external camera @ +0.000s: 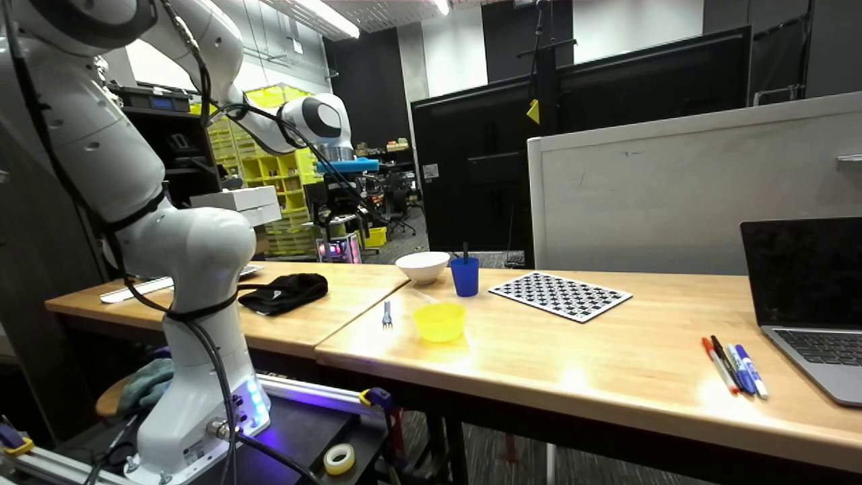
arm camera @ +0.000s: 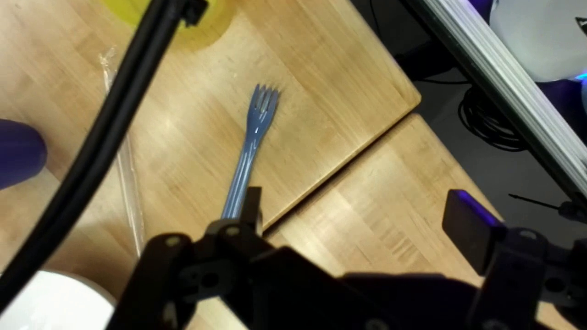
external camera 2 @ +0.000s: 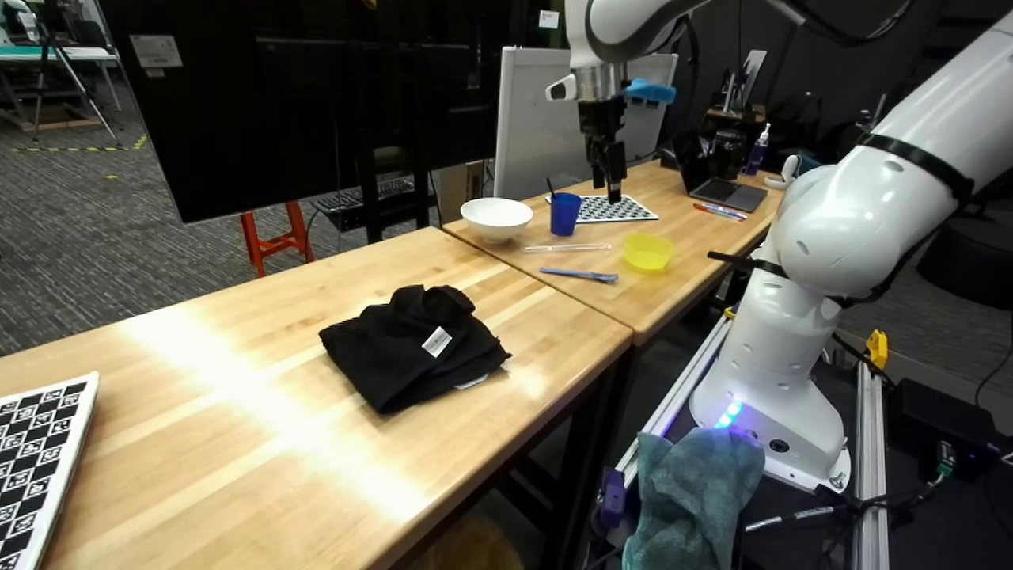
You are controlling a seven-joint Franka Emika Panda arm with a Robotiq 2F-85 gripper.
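Seen in the wrist view, my gripper is open, its two dark fingers wide apart with only tabletop between and below them. In exterior view 2 it hangs high above the table. A blue-grey fork [arm camera: 250, 143] lies flat on the wood, its handle end hidden behind one finger. The yellow bowl [external camera: 440, 322] sits near the fork. Behind them stand a white bowl [external camera: 422, 266] and a blue cup [external camera: 466, 277] with a dark utensil in it. A clear wrapped straw-like item [external camera 2: 567, 248] lies between cup and fork.
A checkered board [external camera: 561, 296] lies behind the yellow bowl to the right. Several markers [external camera: 733, 366] and a laptop [external camera: 816, 323] occupy the right end. Black cloth [external camera 2: 414, 346] rests on the adjoining table, across a narrow seam. Open tabletop lies between board and markers.
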